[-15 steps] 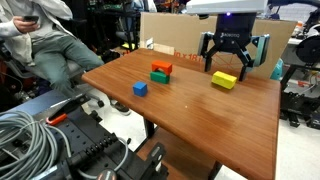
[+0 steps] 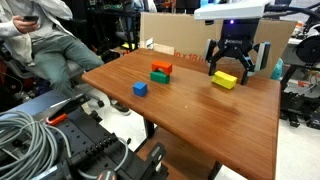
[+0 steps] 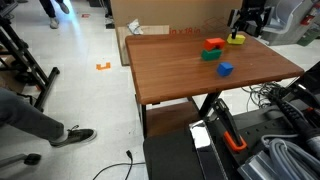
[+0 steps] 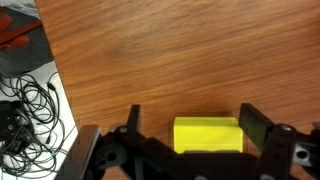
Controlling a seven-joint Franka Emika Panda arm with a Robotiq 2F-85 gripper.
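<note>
A yellow block [image 2: 224, 80] lies on the brown wooden table [image 2: 190, 113] towards its far right. My gripper [image 2: 229, 73] hangs over it with its fingers wide apart. In the wrist view the same yellow block [image 4: 208, 134] shows at the lower edge, in the gap between the gripper's fingers and nearer the right one. Its lower part is hidden by the gripper. On the table's left side a red block [image 2: 162, 67] sits at a green block [image 2: 160, 77], and a blue block [image 2: 140, 89] lies apart from them, nearer the front edge.
The table's middle and near right are bare. Behind it stands a cardboard panel [image 2: 175, 33]. Coiled cables [image 2: 28, 145] and dark gear fill the lower left, off the table. A seated person [image 2: 50, 45] is at the back left.
The gripper has come down over the yellow block and shifted slightly right, its fingers staying apart. The blocks have not moved.
</note>
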